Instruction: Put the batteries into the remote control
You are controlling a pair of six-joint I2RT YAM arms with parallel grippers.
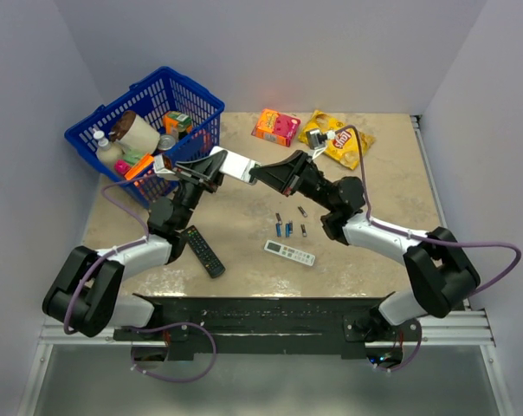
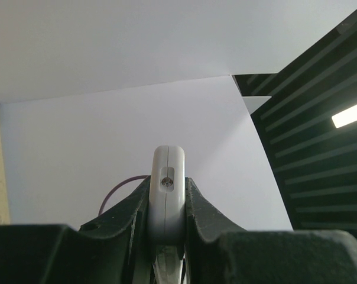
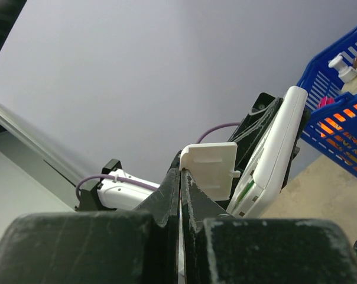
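Note:
A white remote (image 1: 235,165) is raised above the table, my left gripper shut on it; it rises between the fingers edge-on in the left wrist view. My right gripper is shut at the other end of the remote. In the right wrist view a thin white battery cover (image 3: 211,168) stands apart from the remote's back, its left edge between my fingertips. Part of the green compartment (image 3: 244,192) shows on the remote (image 3: 279,145). Several small batteries (image 1: 288,229) lie loose on the table below.
A second white remote (image 1: 289,252) and a black remote (image 1: 204,251) lie on the table. A full blue basket (image 1: 208,113) stands behind my left arm. A red-orange box (image 1: 276,126) and a yellow chip bag (image 1: 339,143) are at the back. The right side is clear.

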